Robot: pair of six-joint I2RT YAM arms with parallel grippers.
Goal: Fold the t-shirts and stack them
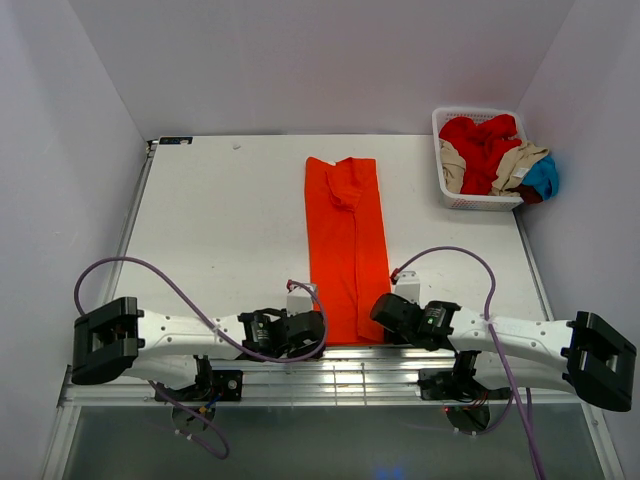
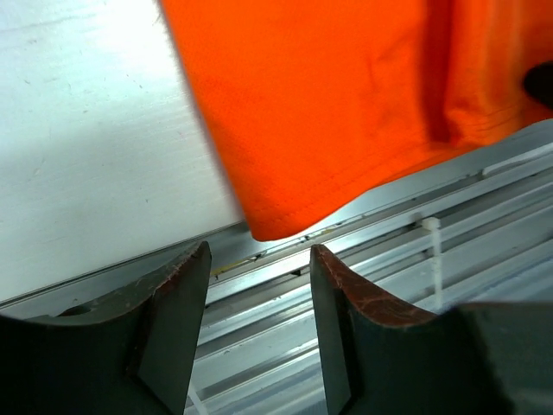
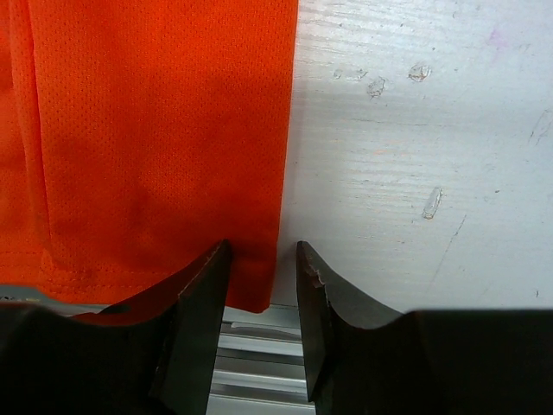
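Observation:
An orange-red t-shirt (image 1: 343,250) lies on the white table as a long strip, its folded layer running lengthwise, bottom end at the front edge. My left gripper is open just short of the shirt's lower corner (image 2: 276,207), nothing between its fingers. My right gripper stands open at the other lower corner (image 3: 251,281), its left finger over the fabric and its right over bare table.
A white basket (image 1: 450,200) of crumpled red, beige and blue clothes sits at the back right. The table (image 1: 210,210) is clear on the left. A metal rail (image 1: 330,370) runs along the front edge.

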